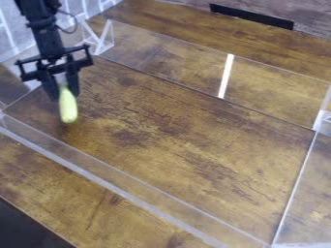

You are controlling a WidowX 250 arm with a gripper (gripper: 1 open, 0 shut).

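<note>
The black gripper (62,83) is at the left of the enclosure, shut on a pale yellow-green elongated object (68,107), which looks like a corn cob or similar vegetable. The object hangs nearly upright from the fingers. Whether its lower tip touches the wooden floor is unclear.
Clear low walls (181,226) bound the wooden work surface (195,145), with a white strip (226,76) at the back wall. The middle and right of the surface are clear.
</note>
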